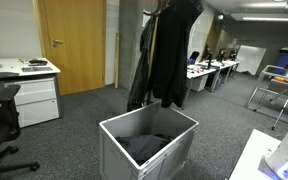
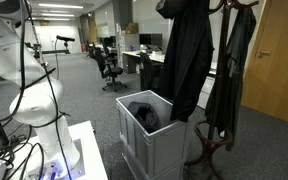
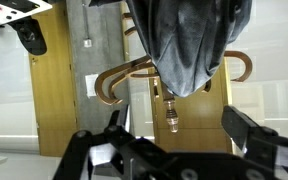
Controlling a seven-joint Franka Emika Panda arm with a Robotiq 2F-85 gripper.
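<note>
In the wrist view my gripper stands open, its black fingers wide apart at the left and right with nothing held between them. A wooden coat rack (image 3: 172, 115) with curved hooks shows beyond the gap. Dark cloth (image 3: 189, 50) hangs on it, its lower edge above the gap and apart from the fingers. Both exterior views show long black garments (image 1: 166, 62) (image 2: 187, 65) hanging from the rack. Below them is a grey open box (image 1: 114, 150) (image 2: 149, 145) with dark cloth (image 1: 149, 147) (image 2: 144, 115) inside. The gripper cannot be made out clearly in the exterior views.
The white arm base (image 2: 54, 130) stands on a white table (image 2: 87, 150), apart from the box. An office chair (image 1: 2, 125) and a white desk (image 1: 29, 95) are farther left in the first exterior view. Grey carpet (image 1: 74, 120) lies clear beside the box.
</note>
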